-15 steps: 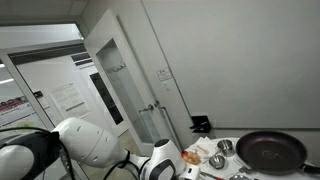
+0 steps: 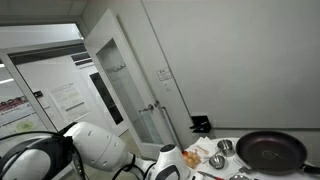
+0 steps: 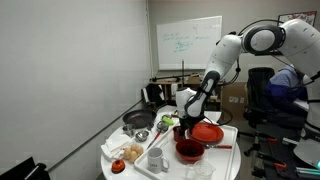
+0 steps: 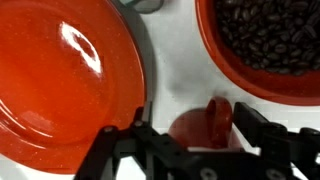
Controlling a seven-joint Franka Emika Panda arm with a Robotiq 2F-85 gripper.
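Observation:
In the wrist view my gripper has its fingers spread apart at the bottom of the picture. A red upright handle or knob (image 4: 217,118) shows between them, closer to the right-hand finger, and a paler reddish round shape lies beneath. Whether the finger touches the handle I cannot tell. A red bowl (image 4: 212,45) of dark coffee beans (image 4: 270,28) stands to the upper right. At the left lies an orange-red plate (image 4: 65,75). From exterior view 2, the gripper is low over the table, by the red bowl (image 3: 189,150) and the red plate (image 3: 207,132).
A black frying pan (image 2: 270,152) lies on the table, with small metal cups (image 2: 226,147) beside it. A white mug (image 3: 156,159), orange-brown food pieces (image 3: 131,152) and a clear container (image 3: 199,172) occupy the table's near side. White surface shows between bowl and plate.
In exterior view 1 the arm's wrist has shifted slightly down and to the right. The pan and cups have stayed in place.

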